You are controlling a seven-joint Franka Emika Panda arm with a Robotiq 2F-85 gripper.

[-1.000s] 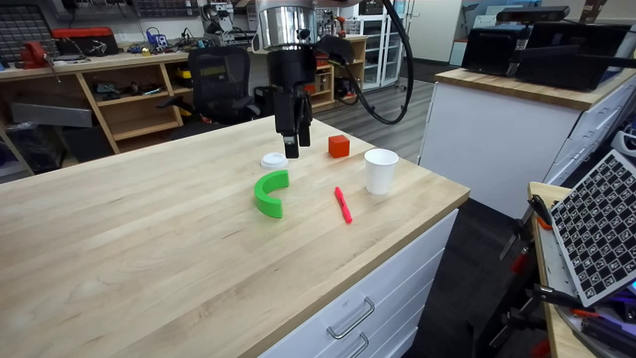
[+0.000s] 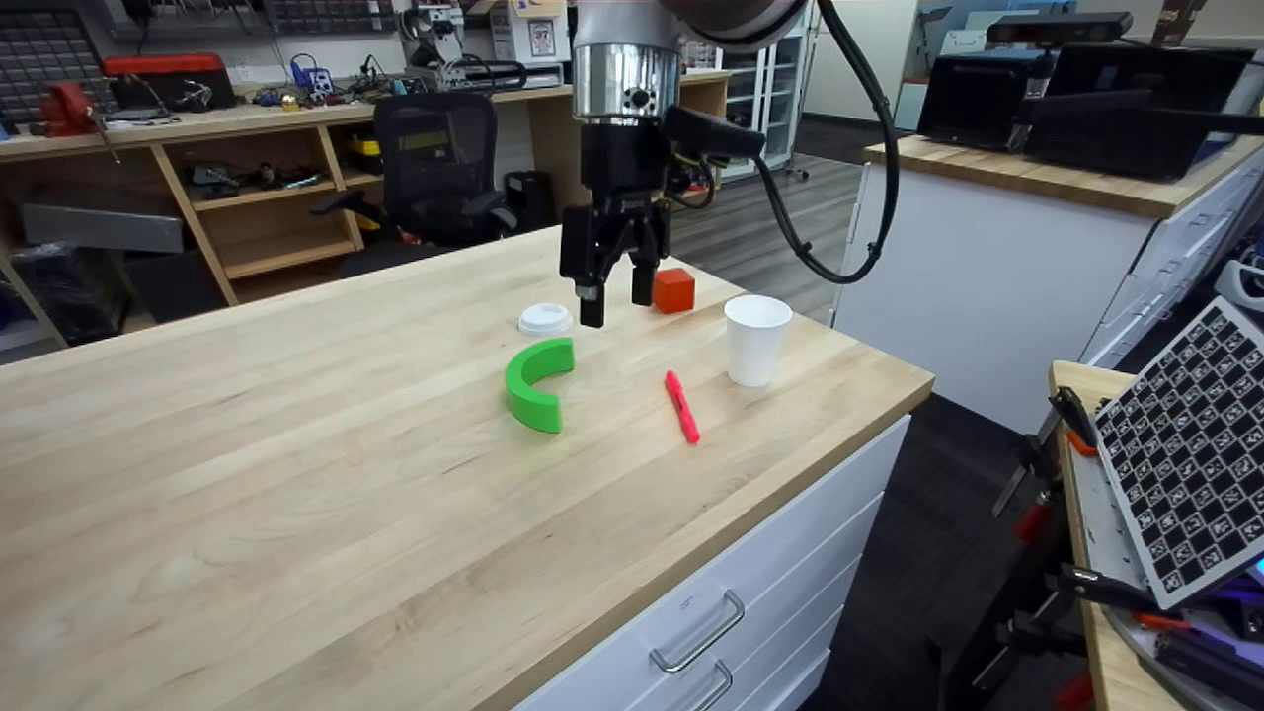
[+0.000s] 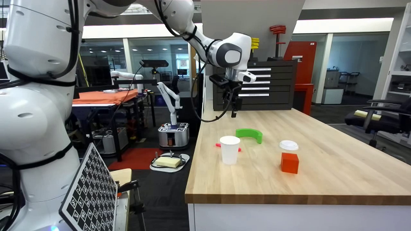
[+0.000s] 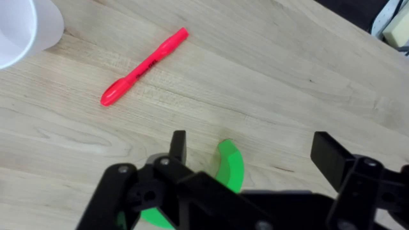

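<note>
My gripper is open above the table, its two fingers wide apart with only tabletop and part of a green arc seen between them. The green C-shaped piece (image 2: 533, 387) lies on the wood, partly hidden behind the gripper in the wrist view. A pinkish-red marker (image 4: 143, 67) rests flat, apart from the gripper. Beside the marker a white cup (image 3: 230, 150) stands upright and looks empty in the wrist view. An orange-red cube (image 3: 289, 163) sits near a white lid (image 3: 289, 145). None of these is touched by the gripper.
The wooden tabletop (image 2: 273, 474) has wide free room on the left in the first exterior view. Its drawer-side edge runs close to the cup and marker. A dark tool chest (image 3: 266, 86) stands at the far end in the second exterior view.
In the first exterior view, the gripper has shifted right and slightly down and turned, so its fingers now show farther apart. The objects on the table have not moved.
</note>
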